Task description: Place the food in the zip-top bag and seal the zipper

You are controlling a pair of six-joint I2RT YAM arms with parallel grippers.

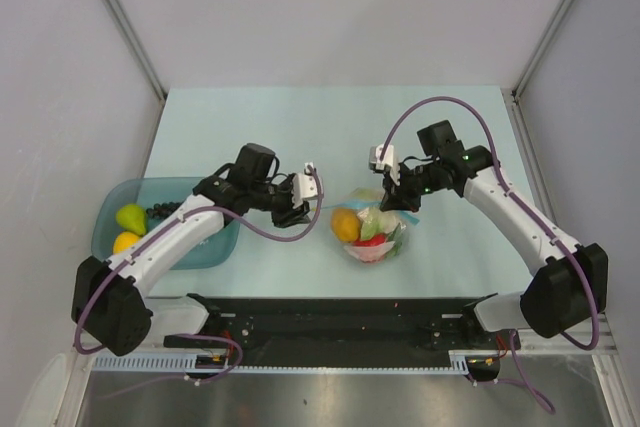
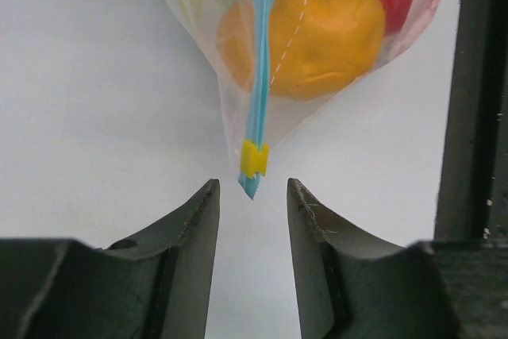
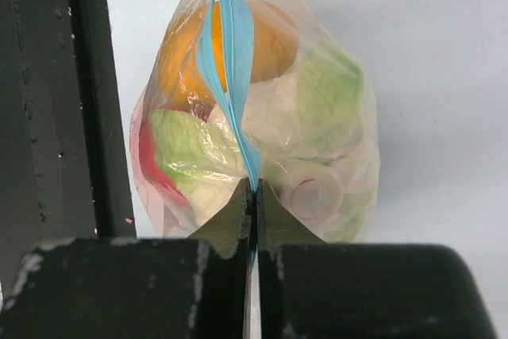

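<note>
The clear zip bag (image 1: 368, 237) holds food: an orange item (image 2: 317, 33), red pieces, green and pale ones. Its blue zipper (image 3: 230, 53) runs along the top, ending in a yellow slider (image 2: 254, 158). My left gripper is open, its fingertips just short of the slider end, left of the bag in the top view. My right gripper is shut on the zipper strip at the bag's other end.
A teal bin (image 1: 215, 247) with fruit and dark items sits at the left. The white table (image 1: 290, 117) is clear at the back. A dark edge (image 1: 330, 313) runs along the front.
</note>
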